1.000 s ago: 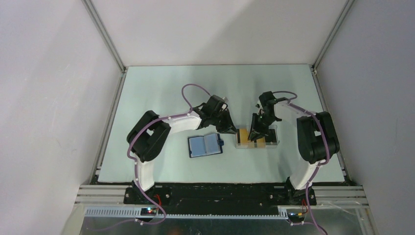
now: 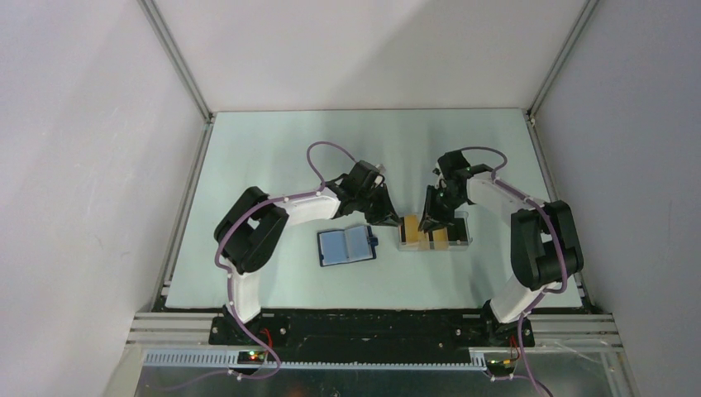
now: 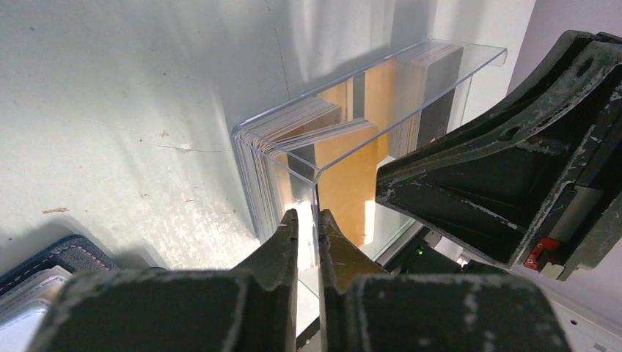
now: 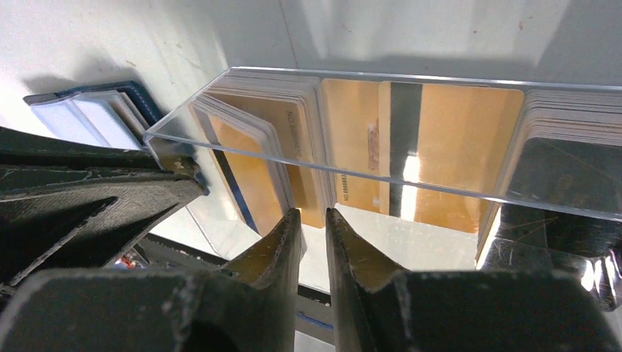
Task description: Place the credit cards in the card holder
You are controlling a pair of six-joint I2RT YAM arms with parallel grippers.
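Note:
A clear acrylic box (image 2: 413,246) of gold and dark credit cards (image 3: 345,176) lies right of the card holder (image 2: 335,246), an open wallet with pale sleeves. My left gripper is shut on the near end wall of the clear box. My right gripper is over the same box, fingertips at a stack of gold cards on its left side, slightly apart; whether a card is between them is unclear. The wallet also shows at the edge of the right wrist view (image 4: 88,110).
Bare white table (image 2: 273,149) stretches behind the arms and in front of the box and wallet. Walls and metal rails border the workspace on the sides and back.
My right arm has shifted slightly since a second ago, its elbow moving toward the front right and its gripper a little. The left arm, box and wallet look unchanged.

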